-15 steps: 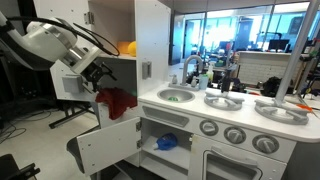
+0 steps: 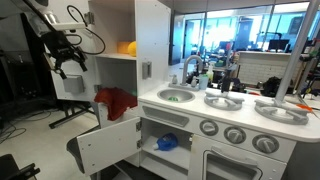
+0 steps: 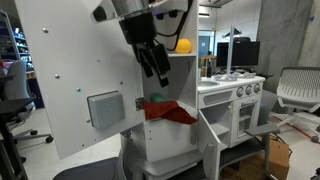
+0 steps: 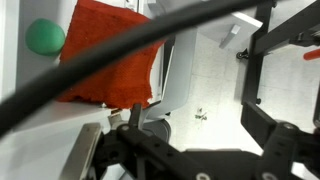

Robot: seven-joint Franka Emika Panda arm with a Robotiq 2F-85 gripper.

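My gripper point(image 2: 72, 70) hangs in the air left of the toy kitchen's tall cabinet, apart from everything. Its fingers are spread wide in the wrist view, where the gripper has only floor between its tips. A red cloth point(image 2: 116, 102) lies in the cabinet's lower compartment and droops over the front edge. Beside it, a green ball point(image 4: 45, 36) shows in the wrist view. On the shelf above sits an orange ball point(image 3: 183, 46). A blue object point(image 2: 167, 142) rests inside the open compartment under the sink.
A white cabinet door point(image 3: 85, 75) stands open near the arm. The lower door point(image 2: 110, 145) is swung out as well. Sink point(image 2: 176, 95) and burners point(image 2: 224, 100) top the counter. A cardboard box point(image 3: 262, 158) lies on the floor.
The gripper has moved left in exterior view 1, away from the cabinet and the red cloth. Cloth, blue object and doors look the same.
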